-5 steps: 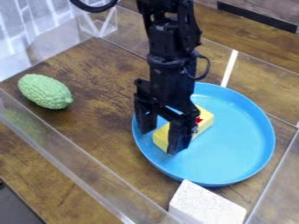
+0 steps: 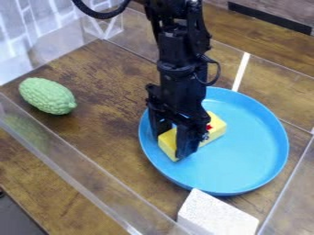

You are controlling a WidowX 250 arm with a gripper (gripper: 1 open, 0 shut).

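Observation:
The black robot gripper (image 2: 175, 138) hangs over a blue plate (image 2: 245, 161), its fingers down around a yellow block with a small red mark (image 2: 211, 131). The block lies on the plate, partly hidden by the gripper. Whether the fingers press on the block is unclear.
A green bumpy vegetable (image 2: 47, 95) lies at the left on the wooden table (image 2: 86, 156). A white box (image 2: 216, 214) sits at the lower right, in front of the plate. Clear plastic walls edge the area; the table's left middle is clear.
The gripper's fingers have moved slightly closer together. The plate and other objects look unchanged.

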